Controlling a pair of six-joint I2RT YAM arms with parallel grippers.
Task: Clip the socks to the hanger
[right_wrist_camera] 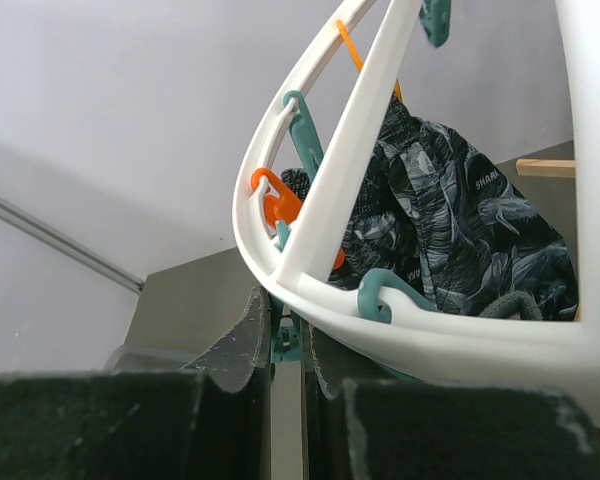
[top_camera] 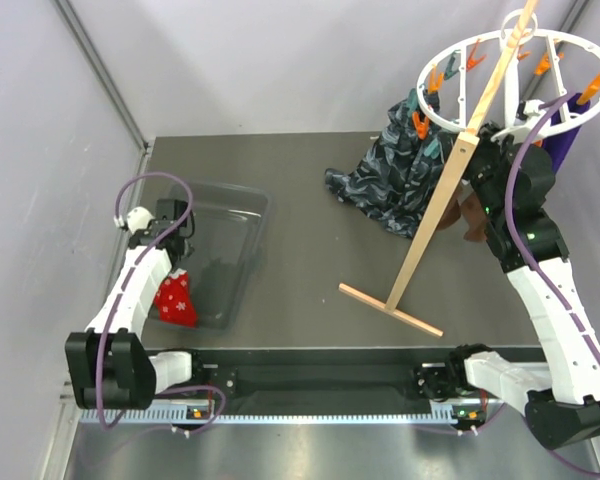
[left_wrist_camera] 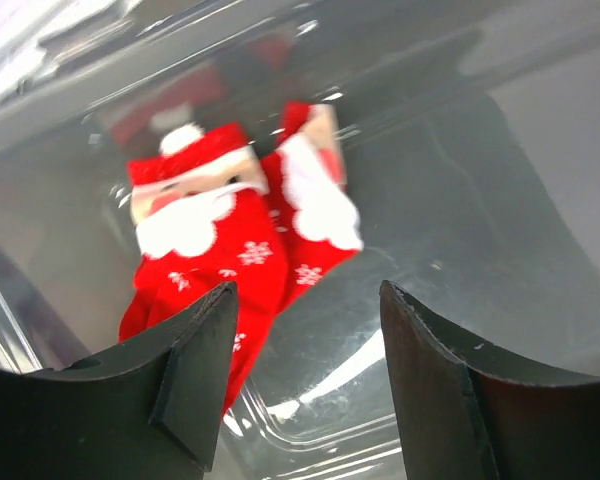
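Red Santa-patterned socks (left_wrist_camera: 210, 250) lie in the clear plastic bin (top_camera: 240, 280). My left gripper is open above them, nothing between its fingers. On the wooden stand (top_camera: 430, 215) hangs the white round hanger (right_wrist_camera: 330, 300) with orange and teal clips (right_wrist_camera: 305, 135). My right gripper is shut on a teal clip at the hanger's rim. Dark patterned fabric (top_camera: 390, 180) hangs from the hanger; a purple item (top_camera: 562, 140) and brown items hang at its right.
The bin takes up the table's left side. The grey table (top_camera: 310, 280) is clear between bin and stand. The stand's foot (top_camera: 360, 295) rests near the front.
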